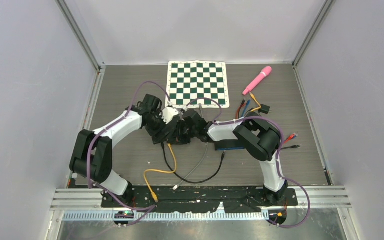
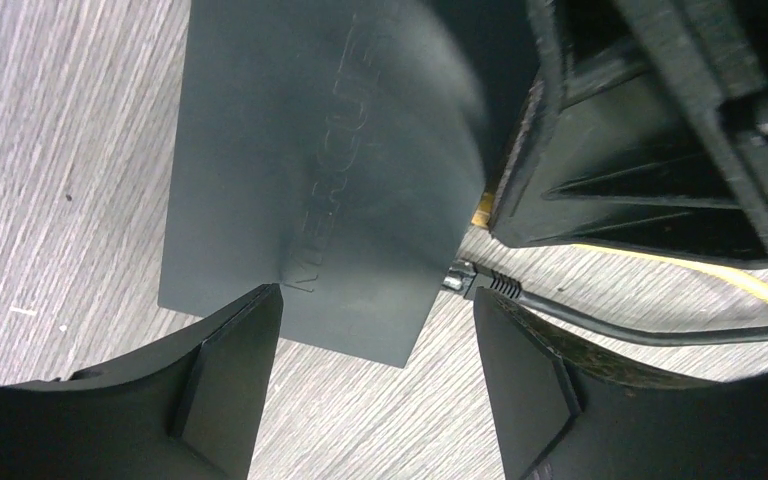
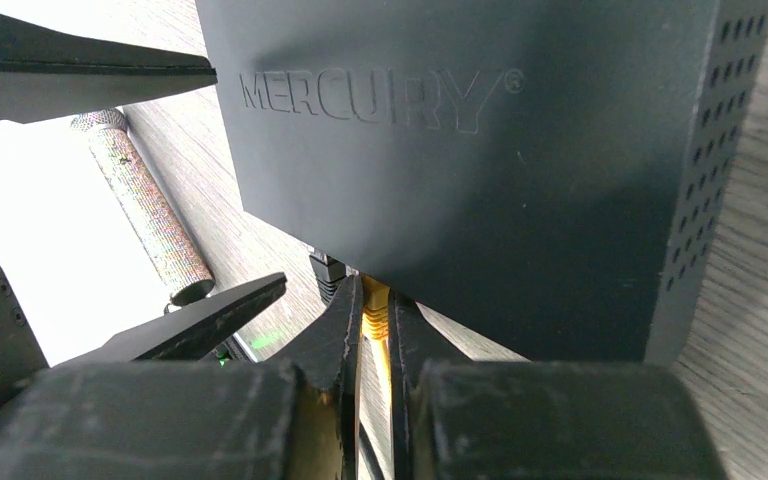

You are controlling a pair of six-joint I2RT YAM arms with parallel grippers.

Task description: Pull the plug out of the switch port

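The black Mercury switch lies under both grippers. My right gripper is shut on the yellow cable's plug at the switch's port edge. A black plug sits beside it at the same edge, also seen as a black cable's plug in the left wrist view. My left gripper stands open over the switch, its fingers apart around the corner near that plug, nothing seen held between them. The yellow cable runs from the switch toward the front.
A checkered board lies at the back, with a pink wand to its right. A grey cable crosses the front of the table. Short coloured cables and a dark board lie at the right. The left of the table is clear.
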